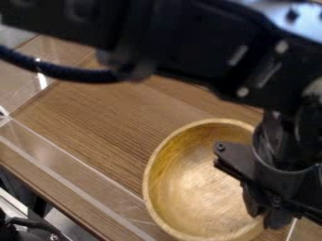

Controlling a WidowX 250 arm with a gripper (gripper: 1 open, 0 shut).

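My gripper (pixel 266 205) is shut on the right rim of a round wooden bowl (pixel 189 188), which sits low over the front right of the wooden table. The black arm covers much of the top and right of the view. The fingertips are partly hidden in shadow.
The table's left part is bare wood. Clear strips run along its front left edge, with dark gaps and cables beyond at the bottom left.
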